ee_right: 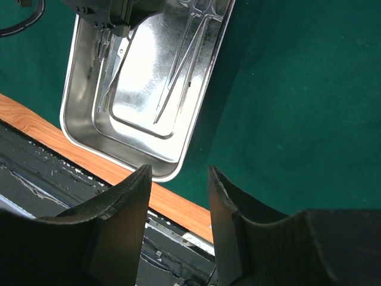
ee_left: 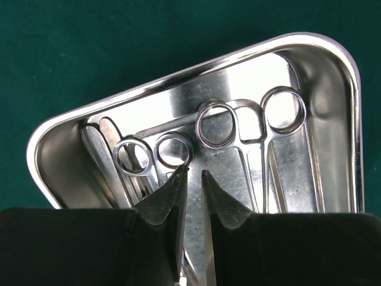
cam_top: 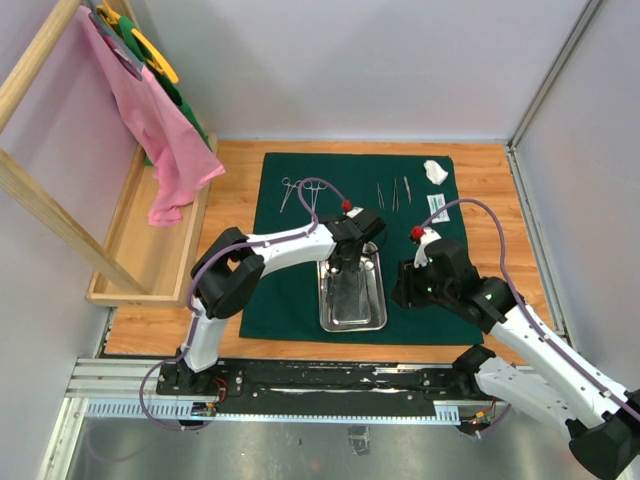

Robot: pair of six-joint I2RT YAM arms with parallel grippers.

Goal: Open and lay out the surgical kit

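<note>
A steel tray (cam_top: 352, 322) lies on the green cloth (cam_top: 270, 320), holding several ring-handled instruments (ee_left: 265, 140) and flat-handled pieces (ee_left: 104, 161). My left gripper is over the tray, fingers slightly apart, tips near the ringed handles, nothing visibly held. My right gripper hangs open right of the tray, empty. Behind the tray, two ringed instruments (cam_top: 287, 190), several slim instruments (cam_top: 395, 195), a white packet (cam_top: 438, 208) and white gauze (cam_top: 435, 172) lie spread on the cloth.
A wooden rack (cam_top: 110, 260) with pink (cam_top: 165, 160) and green cloths stands at the left. Walls bound the back and right. The cloth right of the tray, under and around my right gripper, is bare.
</note>
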